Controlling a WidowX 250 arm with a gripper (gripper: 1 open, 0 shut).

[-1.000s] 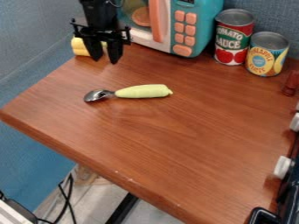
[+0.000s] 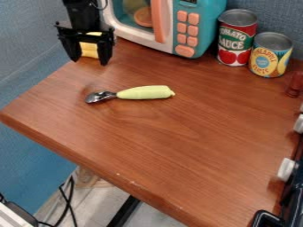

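Note:
The black gripper is at the top left of the camera view, low over the back left corner of the wooden table. A yellow object is behind and between its fingers; whether the fingers grip it, I cannot tell. A spoon with a pale yellow-green handle lies in the middle-left of the table, apart from the gripper.
A teal toy microwave stands at the back. A tomato sauce can, a second can and a small red item stand at the back right. Black equipment lines the right edge. The front table area is clear.
The gripper has moved left, toward the yellow object at the back left corner. The spoon and cans have not moved.

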